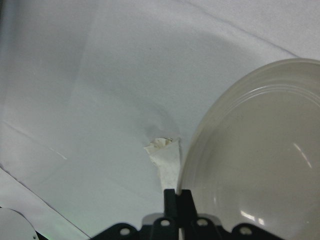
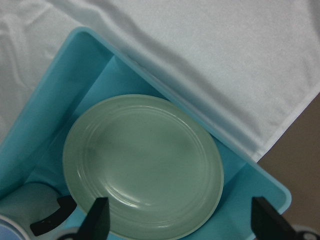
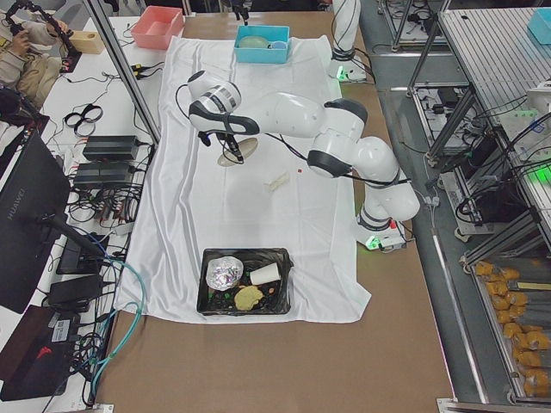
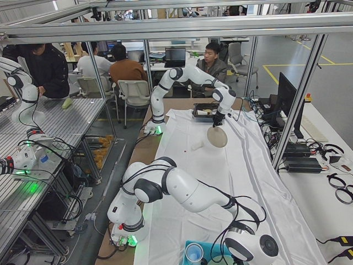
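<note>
A beige plate point(image 1: 255, 150) hangs over the white cloth, its rim pinched in my left gripper, which is shut on it; the camera right view shows the plate point(image 4: 217, 138) tilted. A crumpled pale scrap point(image 1: 165, 157) lies on the cloth beside it. The black tray point(image 3: 207, 297) holds a foil-covered bowl, a white cylinder and a yellowish lump. In the right wrist view my right gripper stands open above a blue bin point(image 2: 45, 100) with a green plate point(image 2: 140, 160) and a cup point(image 2: 20, 215) inside.
A pink bin point(image 3: 158, 27) stands on the side table beside a metal post. Monitors, cables and black boxes line that side. The middle of the cloth point(image 3: 241, 206) is mostly clear.
</note>
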